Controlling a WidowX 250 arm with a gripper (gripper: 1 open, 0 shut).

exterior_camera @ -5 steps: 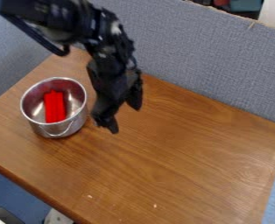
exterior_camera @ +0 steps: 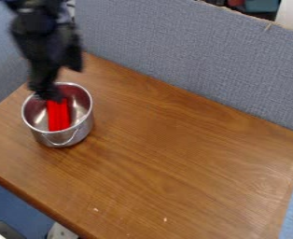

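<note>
A red block (exterior_camera: 58, 114) lies inside a steel pot (exterior_camera: 80, 129) on the left side of the wooden table. The blurred dark gripper (exterior_camera: 57, 80) is over the pot, its lower fingers open and reaching down around the upper part of the pot's opening, near the red block's top. Whether they touch the block cannot be told.
The middle and right of the table are clear. Grey padded walls (exterior_camera: 199, 65) border the back and left. A blue strip (exterior_camera: 291, 210) lies at the right edge.
The gripper has moved left from beside the pot to over it, and is now blurred. The pot and red block look unmoved.
</note>
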